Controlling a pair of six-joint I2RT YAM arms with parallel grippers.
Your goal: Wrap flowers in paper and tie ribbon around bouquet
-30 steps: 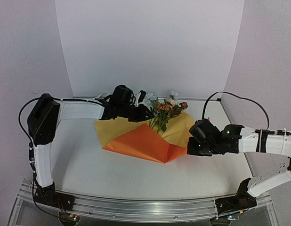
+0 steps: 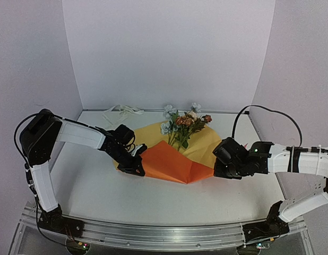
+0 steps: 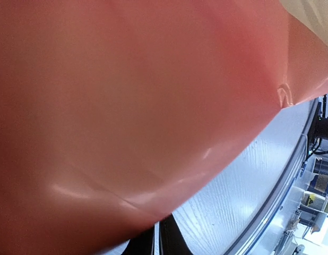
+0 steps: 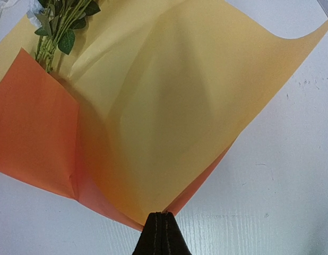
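Note:
The fake flowers (image 2: pixel 186 121) lie with blooms toward the back on yellow-and-orange wrapping paper (image 2: pixel 164 162), whose orange front flap covers the lower stems. At the flap's left end is my left gripper (image 2: pixel 140 171); its fingers (image 3: pixel 177 241) look shut, and orange paper fills most of the left wrist view. Whether paper is pinched there is hidden. On the other side, my right gripper is shut on the paper's front right edge, where yellow and orange layers meet at its fingertips. Leafy stems (image 4: pixel 50 48) show at upper left in the right wrist view.
A pale ribbon-like bundle (image 2: pixel 121 111) lies at the back left of the white table (image 2: pixel 153 204). The front of the table is clear. Walls stand at the back and both sides.
My left gripper has come from beside the flowers down and left to the orange flap's left end. The right gripper has shifted only slightly right.

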